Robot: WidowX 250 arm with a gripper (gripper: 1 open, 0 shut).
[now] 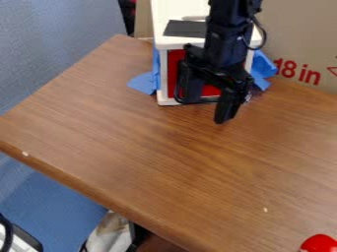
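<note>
The black robot gripper point(224, 110) hangs in front of a white box-like object point(175, 30) with a red front panel point(172, 71), at the back of the wooden table. Its tips point down, just above or at the tabletop; whether they are apart or closed is unclear. Blue sheets or tape point(142, 83) lie at both sides of the white object. The arm hides much of the red panel.
The wooden table point(132, 167) is mostly clear at front and left. A red round object point(317, 244) sits at the bottom right corner. A cardboard box point(303, 49) stands behind at the right.
</note>
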